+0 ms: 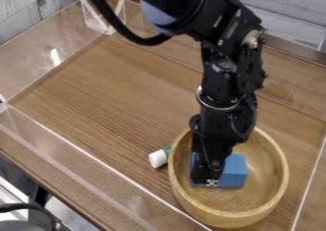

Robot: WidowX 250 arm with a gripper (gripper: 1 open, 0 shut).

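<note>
My black gripper [212,166] reaches down from the top into a yellow bowl [262,191] at the lower right, shut on a blue block [232,174] inside it. The fingers partly hide the block. A small white cylinder with a green part [158,157] lies just outside the bowl's left side.
The wooden table [90,101] is clear across the middle and left. Clear raised edges run along its sides, and a dark cable shows at the lower left.
</note>
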